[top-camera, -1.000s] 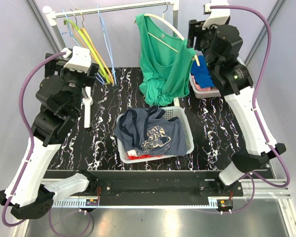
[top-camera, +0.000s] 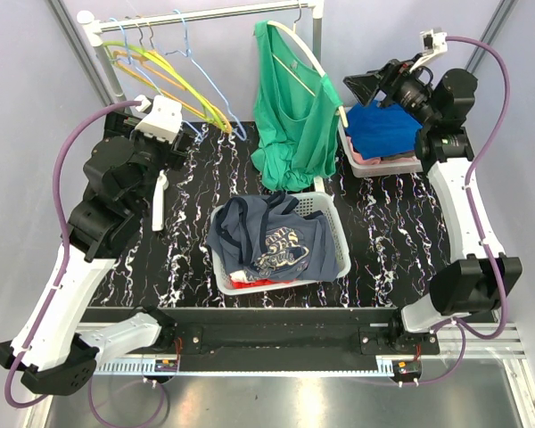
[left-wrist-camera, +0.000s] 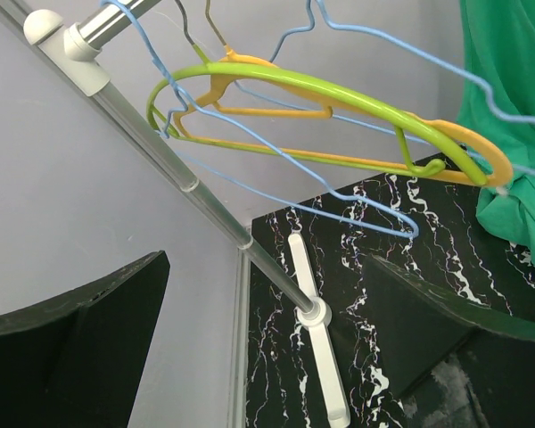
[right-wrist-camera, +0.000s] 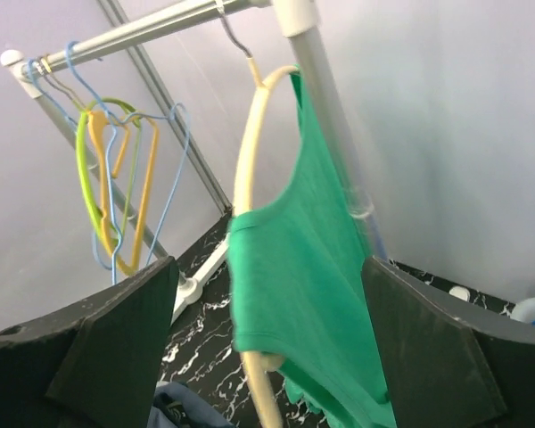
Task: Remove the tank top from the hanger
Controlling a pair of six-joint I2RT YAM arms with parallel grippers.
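Observation:
The green tank top [top-camera: 292, 134] hangs on a cream hanger [top-camera: 296, 41] on the rack's right side. The near end of the hanger pokes out bare below the fabric in the right wrist view. My right gripper [top-camera: 355, 92] is open to the right of the tank top. In its wrist view, the tank top [right-wrist-camera: 290, 259] and the cream hanger [right-wrist-camera: 246, 174] appear beyond and between the spread fingers. My left gripper [top-camera: 159, 147] stands open near the empty hangers, apart from the tank top; its fingers [left-wrist-camera: 80, 343] have nothing between them.
Empty green, yellow and blue hangers [top-camera: 174, 80] hang from the rack's bar [top-camera: 216, 14] on the left. A white basket [top-camera: 339, 241] with dark clothing stands in the middle. A second basket [top-camera: 388, 167] with blue cloth is at the back right.
My right gripper has moved right, with the wrist turned to point left. My left gripper has shifted slightly right. The empty hangers have swung rightward, and the tank top's upper part has shifted slightly.

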